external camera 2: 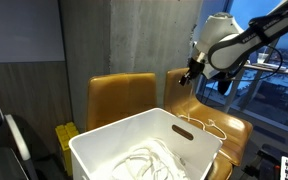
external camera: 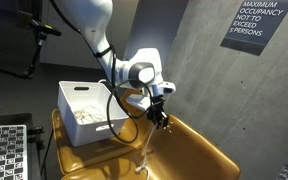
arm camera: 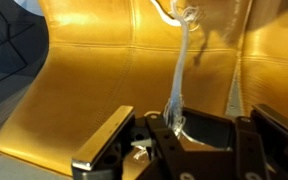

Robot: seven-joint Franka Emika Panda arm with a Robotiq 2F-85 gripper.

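Observation:
A white rope or cable (arm camera: 183, 62) runs up to my gripper in the wrist view, its upper end at the fingers. Shut, the gripper holds it above the tan leather seats. In exterior view 1 the same cable (external camera: 148, 147) hangs from the gripper (external camera: 160, 124) down to a seat. Exterior view 2 shows a loop of white cable (external camera 2: 216, 129) over the chair. An open white box (external camera: 85, 126) stands to the left of the gripper in exterior view 1. White cord (external camera 2: 149, 160) lies coiled inside it in exterior view 2.
Tan chairs (external camera 2: 121, 96) stand along the grey wall (external camera: 209, 85). A checkered board (external camera: 4, 150) is at the lower left of exterior view 1. Free seat surface (external camera: 199, 150) lies right of the gripper there.

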